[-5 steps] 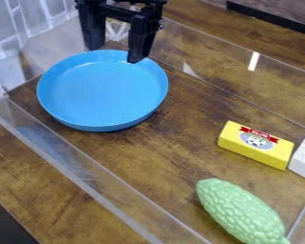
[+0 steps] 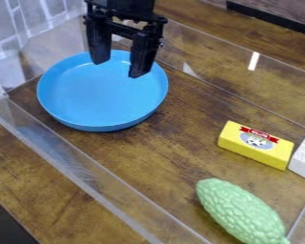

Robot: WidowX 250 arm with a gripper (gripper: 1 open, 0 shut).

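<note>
My black gripper [image 2: 119,53] hangs over the back part of a blue plate [image 2: 99,100], its two dark fingers pointing down and set apart, with no object visible between them. The plate lies empty on the wooden surface at the upper left.
A yellow box [image 2: 254,144] with a red label lies at the right, beside a white object [image 2: 304,152] at the edge. A green vegetable-like object [image 2: 238,210] lies at the lower right. Clear walls border the wooden area. The middle is free.
My gripper has moved a little downward in the view, further over the plate. The plate and other objects have not moved.
</note>
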